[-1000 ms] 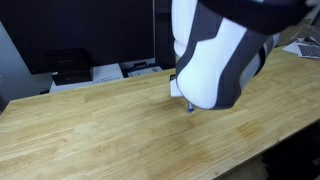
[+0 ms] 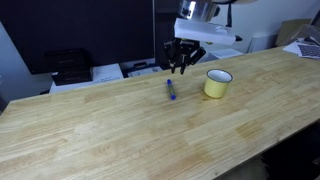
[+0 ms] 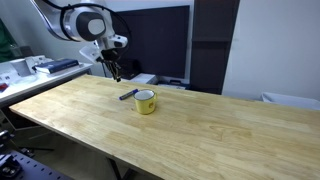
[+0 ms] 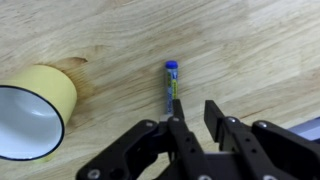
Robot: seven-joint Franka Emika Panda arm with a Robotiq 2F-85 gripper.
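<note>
A blue-capped marker (image 4: 172,85) with a greyish body shows just beyond my fingertips in the wrist view, its near end close to the left finger. In exterior view 1 the marker (image 2: 171,90) appears below my gripper (image 2: 177,70), and exterior view 2 shows the marker (image 3: 129,95) lower than the gripper (image 3: 117,79), with a gap. Whether it rests flat on the wood is hard to tell. My gripper has its fingertips a small way apart; I make out nothing clearly between them. A yellow mug (image 4: 38,112) with a white inside stands beside the marker.
The wooden table (image 2: 90,125) is bare over its left and front parts. Dark equipment (image 2: 70,66) stands along the back edge. In the wrist view a blue-edged dark strip (image 4: 305,128) lies at the right.
My arm has swung back and away from the camera, uncovering the mug. The marker has shifted left in exterior view 1 and now shows apart from the fingertips.
</note>
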